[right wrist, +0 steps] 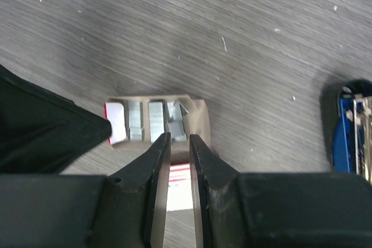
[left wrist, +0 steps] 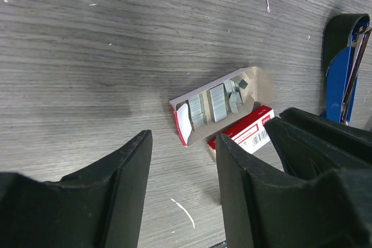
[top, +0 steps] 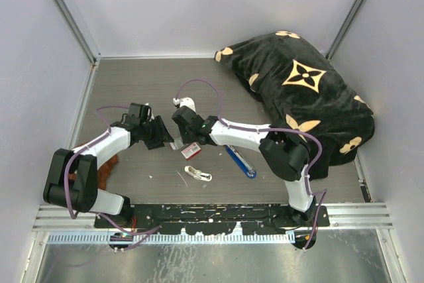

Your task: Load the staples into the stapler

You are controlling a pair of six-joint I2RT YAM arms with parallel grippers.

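An open staple box tray point(left wrist: 212, 104) lies on the table, with several grey staple strips point(left wrist: 218, 103) inside and a pale flap at its end. Against it sits the red-and-white box cover point(left wrist: 251, 130). To the right the blue stapler point(right wrist: 346, 135) lies with its metal channel exposed. My left gripper stands open over the table at the tray's left end, nothing between its fingers. My right gripper hangs above the tray's near side, part open with a narrow empty gap. In the top view the right arm covers part of the stapler point(top: 240, 162).
A white cable bundle point(top: 198, 173) lies in front of the box. A large dark patterned cushion point(top: 308, 97) fills the right back, and a brown cloth point(top: 106, 169) lies behind the left arm. The back left of the table is otherwise clear.
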